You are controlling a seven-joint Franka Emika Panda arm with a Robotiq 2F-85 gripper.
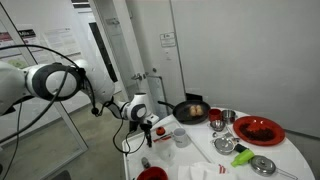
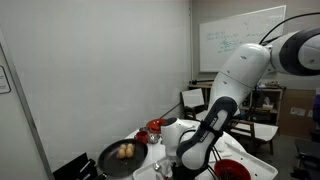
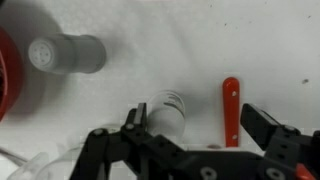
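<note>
In exterior view 1 my gripper (image 1: 151, 136) hangs over the left side of the white table. The wrist view shows the gripper open, its dark fingers spread wide. Between them lie a white round-topped object (image 3: 166, 112), near the left finger, and a slim red-orange stick (image 3: 231, 112), nearer the right one. Neither is clearly gripped. A grey-and-white cylinder (image 3: 68, 53) lies to the upper left, beside the edge of a red bowl (image 3: 8, 72). Clear material at the lower left is partly hidden by the gripper.
A white mug (image 1: 181, 138) stands right of the gripper. Behind it is a dark pan (image 1: 191, 109) with round brown items. Farther right are a red plate (image 1: 259, 131), a green object (image 1: 243, 158) and a metal lid (image 1: 263, 165). A red bowl (image 1: 153, 174) sits at the front.
</note>
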